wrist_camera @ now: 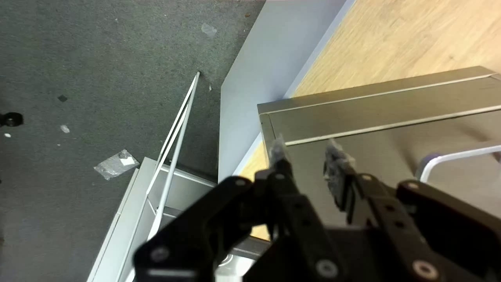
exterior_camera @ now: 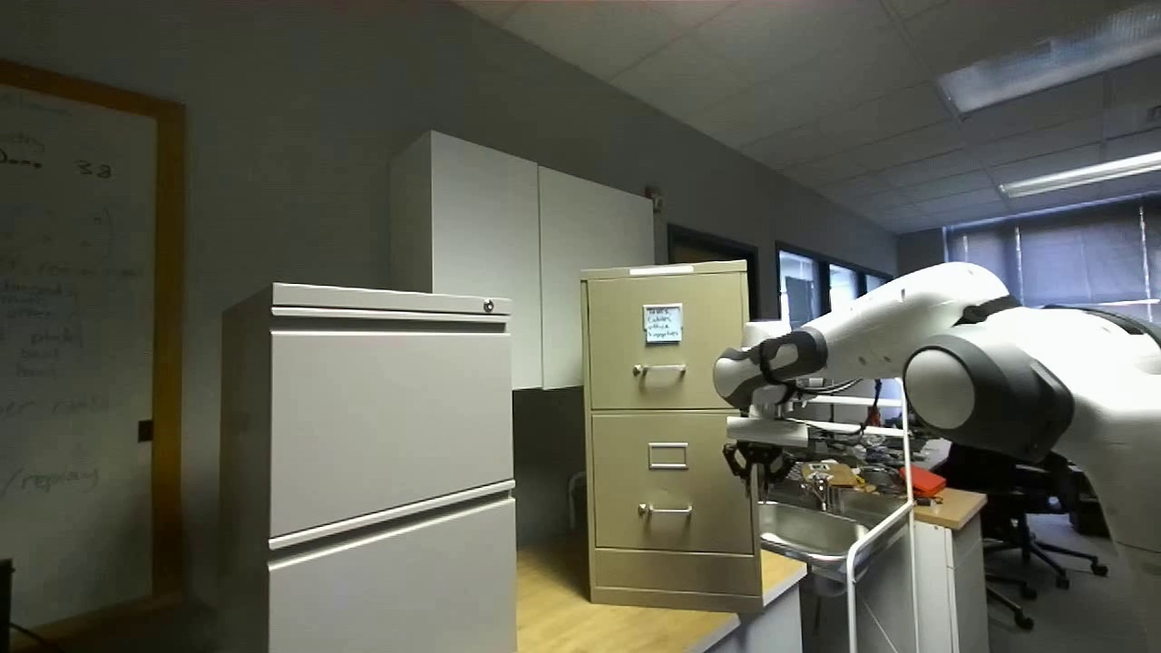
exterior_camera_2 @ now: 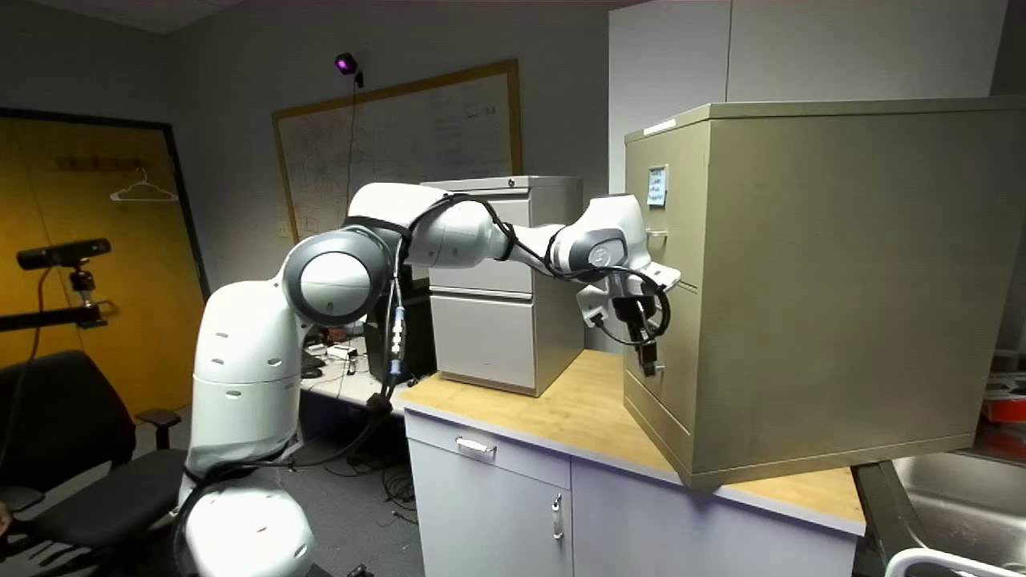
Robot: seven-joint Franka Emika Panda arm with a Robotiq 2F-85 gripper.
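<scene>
A beige two-drawer filing cabinet (exterior_camera: 664,462) stands on the wooden counter, both drawers closed in exterior view 1. Its upper drawer handle (exterior_camera: 659,371) and lower drawer handle (exterior_camera: 665,511) are both uncovered there. My gripper is open, with a gap between its fingers and nothing in it. In exterior view 1 the gripper (exterior_camera: 759,468) appears by the cabinet's right front edge. From the other side, the gripper (exterior_camera_2: 648,365) hangs in front of the lower drawer. The wrist view shows a silver handle (wrist_camera: 465,157) to the right of the fingertips, apart from them.
A grey filing cabinet (exterior_camera: 392,419) sits farther along the counter (exterior_camera_2: 587,404). Beside the beige cabinet are a sink (exterior_camera: 811,531) and a white tubular frame (exterior_camera: 910,468). Bare counter lies between the two cabinets.
</scene>
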